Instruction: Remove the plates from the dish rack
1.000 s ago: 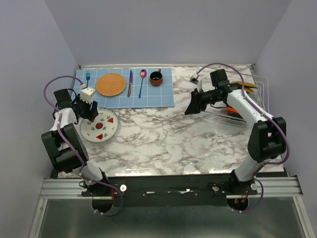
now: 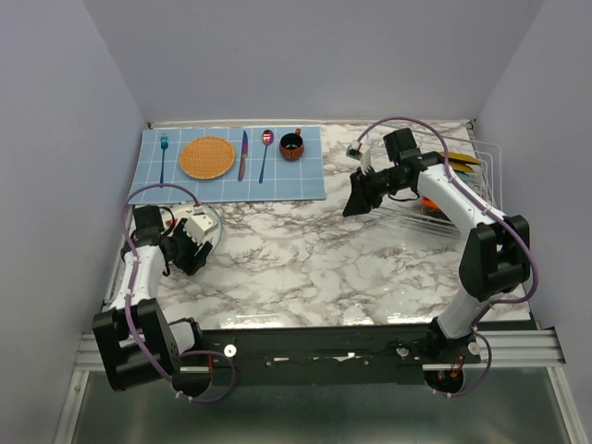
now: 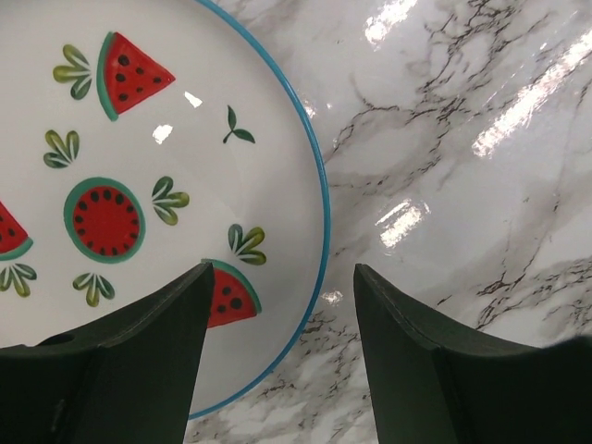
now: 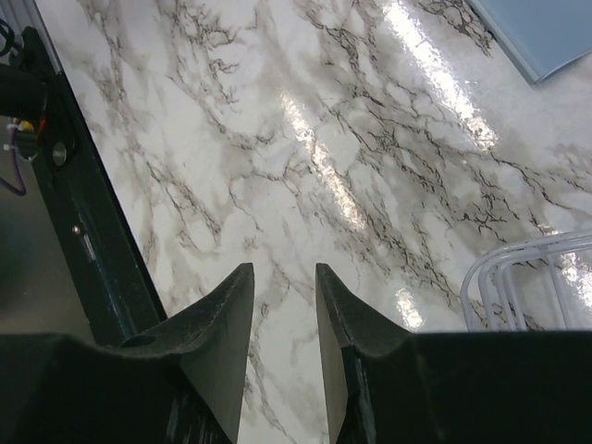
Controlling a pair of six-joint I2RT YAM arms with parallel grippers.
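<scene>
My left gripper hangs open over the near right rim of a white watermelon-patterned plate (image 3: 148, 231) lying on the marble counter at the left, partly hidden by the arm in the top view. On the right stands the wire dish rack (image 4: 518, 250), holding yellow and orange plates (image 2: 462, 165) partly behind the right arm. My right gripper is beside the rack's left side, part open, with nothing between its fingers.
A blue mat (image 2: 305, 180) at the back carries a fork, a woven round mat (image 2: 205, 157), a knife, a spoon and a mug (image 2: 290, 144). The middle counter (image 2: 305, 259) is clear.
The left arm has swept from the plate's upper left down toward the viewer, over its near part. The right arm has shifted only slightly.
</scene>
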